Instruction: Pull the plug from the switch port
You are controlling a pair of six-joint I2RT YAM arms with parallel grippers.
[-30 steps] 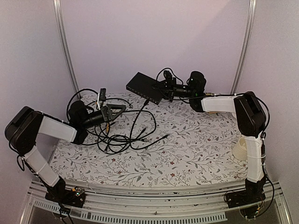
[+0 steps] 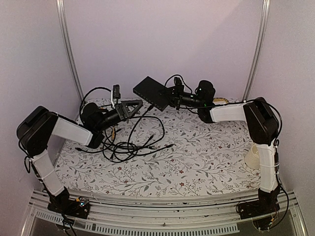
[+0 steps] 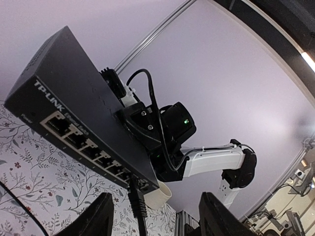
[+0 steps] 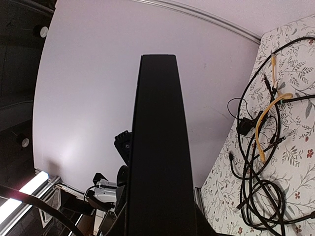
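Note:
A black TP-LINK switch (image 2: 150,91) hangs above the table in my right gripper (image 2: 170,96), shut on its body; in the right wrist view its narrow side (image 4: 160,142) fills the middle. The left wrist view shows its row of ports, with a black plug (image 3: 137,200) in one near the far end, its cable hanging down. My left gripper (image 2: 132,108) is open, its fingertips just short of the plug, which sits between and beyond them in that view.
A tangle of black and yellow cables (image 2: 125,147) lies on the flowered table at left. A cream cup (image 2: 252,157) stands at the right edge. The front middle of the table is clear.
My left gripper has moved right and slightly up toward the switch and plug since about a second ago. The switch has shifted only slightly.

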